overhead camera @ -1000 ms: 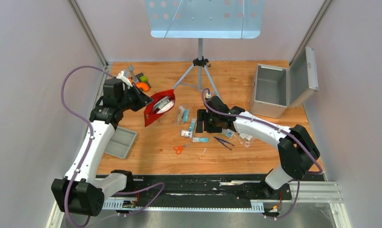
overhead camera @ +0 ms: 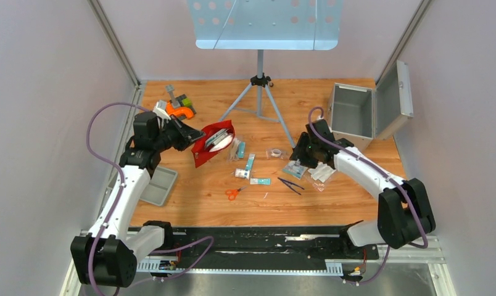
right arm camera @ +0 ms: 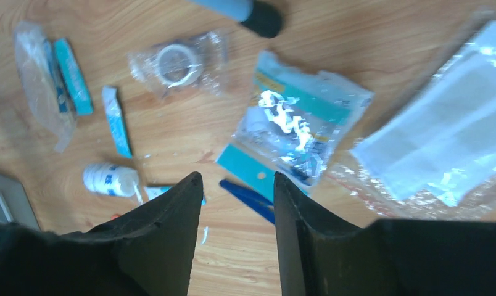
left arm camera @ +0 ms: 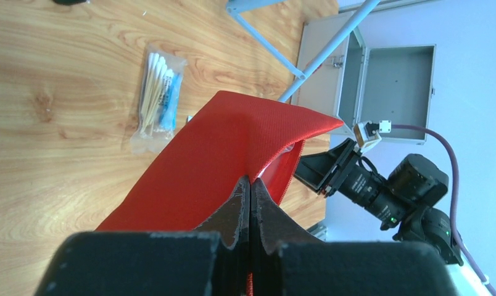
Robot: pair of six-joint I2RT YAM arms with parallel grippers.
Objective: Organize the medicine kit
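My left gripper is shut on the edge of the red pouch (left arm camera: 190, 160). In the top view the raised pouch (overhead camera: 199, 154) gapes open, with white and grey items (overhead camera: 217, 140) inside. My right gripper hangs above the supplies, its fingers part-way apart and nothing visible between them. Below it in the right wrist view are a clear bag with a teal label (right arm camera: 301, 114), a teal-and-white strip (right arm camera: 252, 172) and blue tweezers (right arm camera: 248, 198). A bagged white roll (right arm camera: 179, 63), a small white bottle (right arm camera: 111, 179) and bagged white cloth (right arm camera: 443, 123) lie around.
Orange scissors (overhead camera: 232, 193) and bagged cotton swabs (left arm camera: 153, 98) lie on the table. A stand's leg (overhead camera: 279, 117) rises behind my right gripper. An open metal box (overhead camera: 351, 114) stands far right, a grey tray (overhead camera: 159, 186) lies left. The front of the table is mostly clear.
My right arm has swung to the right, from over the middle items to above the clear bag. My left gripper has shifted slightly right and forward with the pouch.
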